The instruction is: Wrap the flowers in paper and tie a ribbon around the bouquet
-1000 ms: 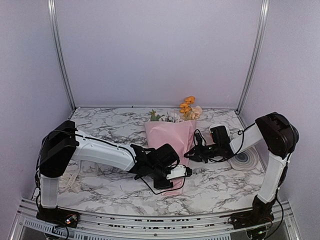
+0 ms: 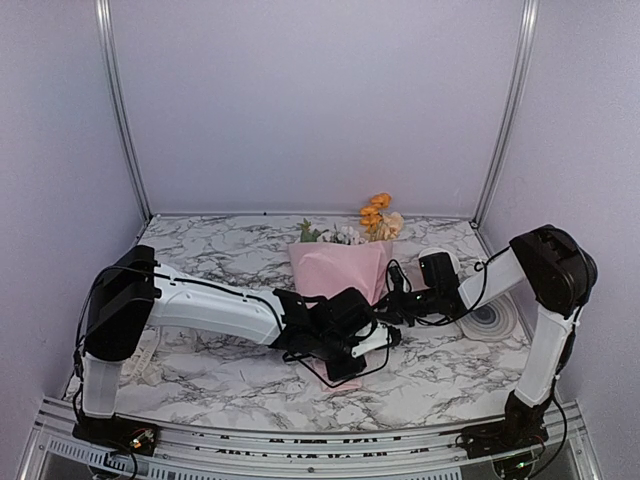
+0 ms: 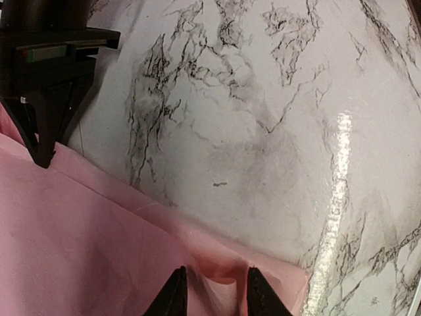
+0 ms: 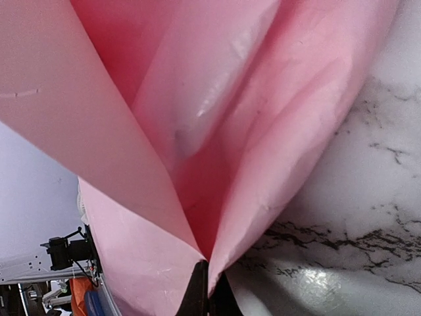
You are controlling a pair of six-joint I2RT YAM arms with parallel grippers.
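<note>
Pink wrapping paper (image 2: 335,266) lies around the bouquet in the middle of the table, with orange flowers (image 2: 372,212), white flowers (image 2: 345,236) and green leaves (image 2: 307,232) showing at its far end. Its edge is pinched by my right gripper, which is shut on a fold at the paper's right side; the left wrist view shows this too. My left gripper stands part open over the paper's lower end, a raised pink fold (image 3: 220,289) visible between its spread fingers. In the top view the left arm covers the lower paper and its own fingertips.
A grey-white round coil (image 2: 490,318) sits on the right, close to the right forearm. Pale strap-like material (image 2: 145,358) lies at the left, partly behind the left arm. Bare marble (image 2: 440,375) is free at the front right.
My left arm shifted to the right over the paper. The right arm and the flowers have kept their places.
</note>
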